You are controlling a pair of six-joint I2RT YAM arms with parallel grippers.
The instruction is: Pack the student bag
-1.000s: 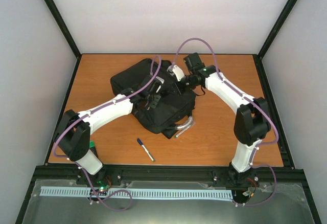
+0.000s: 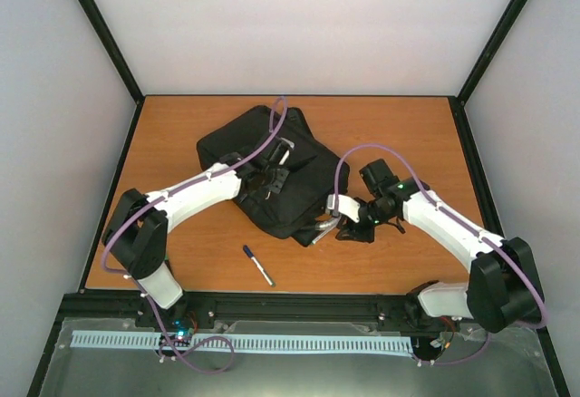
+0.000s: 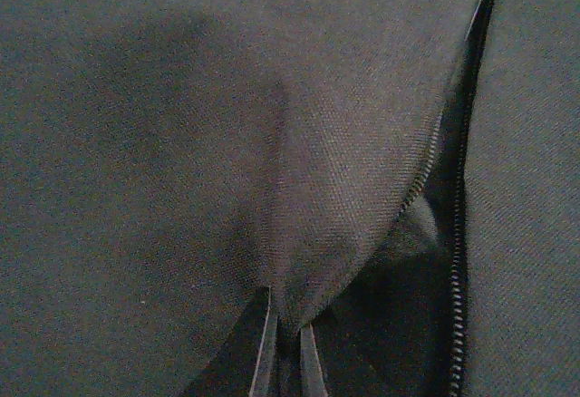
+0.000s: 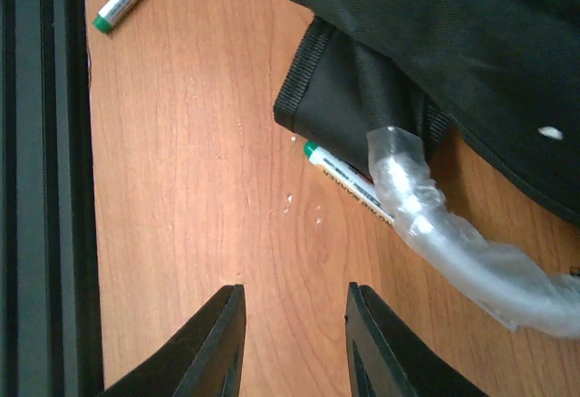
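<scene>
A black bag (image 2: 299, 188) lies on the wooden table, its zip opening partly parted in the left wrist view. My left gripper is shut on a fold of the bag's cloth (image 3: 331, 198) beside the zip (image 3: 458, 261). Just off the bag's near right corner, my right gripper hangs open over bare table, nothing between its fingers. Ahead of it a white marker with a green end (image 4: 349, 179) lies partly under the bag's handle, which has a clear plastic wrap (image 4: 453, 243). A second marker (image 2: 258, 266) lies in front of the bag.
The table's front edge and dark frame rail (image 2: 272, 305) run close to the second marker. Table surface (image 2: 399, 130) is free behind and to the right of the right arm.
My right gripper has come off the bag's right side and moved toward the table's front, near the handle and marker. The left gripper keeps its place on the bag.
</scene>
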